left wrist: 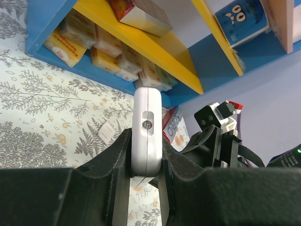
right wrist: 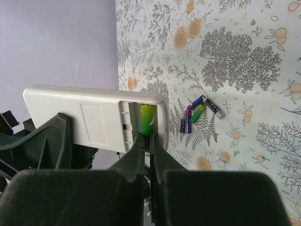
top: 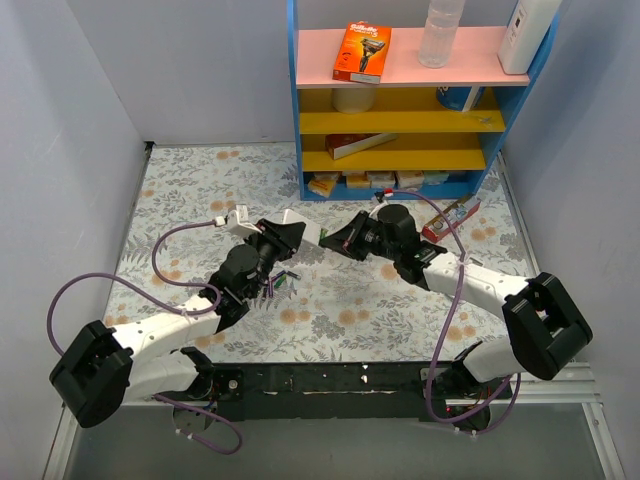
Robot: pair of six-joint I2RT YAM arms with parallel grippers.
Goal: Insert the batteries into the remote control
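My left gripper (top: 296, 234) is shut on the white remote control (right wrist: 99, 115), holding it above the table with its battery compartment turned toward my right gripper. That right gripper is shut on a green battery (right wrist: 147, 117), which lies within the outline of the open compartment; its lower end is hidden by the fingers. Whether the battery is fully seated cannot be made out. In the left wrist view the remote (left wrist: 146, 132) stands on end between the fingers. Several loose batteries (right wrist: 199, 111) rest on the tablecloth below.
Behind the arms stands a blue shelf (top: 297, 90) with yellow boards carrying boxes and packets. A red box (top: 451, 218) lies at the right of the table. The patterned tablecloth (top: 350, 320) is mostly clear in front.
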